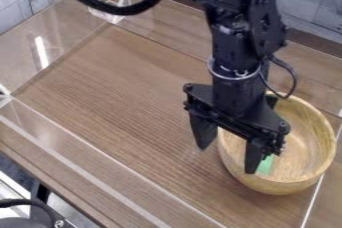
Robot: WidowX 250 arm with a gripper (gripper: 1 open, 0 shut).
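My black gripper (241,136) hangs over the light wooden bowl (274,182) at the lower right, its two fingers spread open, one near the bowl's left rim and one reaching down inside the bowl. A green object (265,166) lies in the bowl, partly hidden behind the gripper. Whether the fingers touch it I cannot tell.
The wooden table (94,102) is clear to the left and behind the arm. A dark cable or part shows at the lower left corner, and a raised wooden edge runs along the back right.
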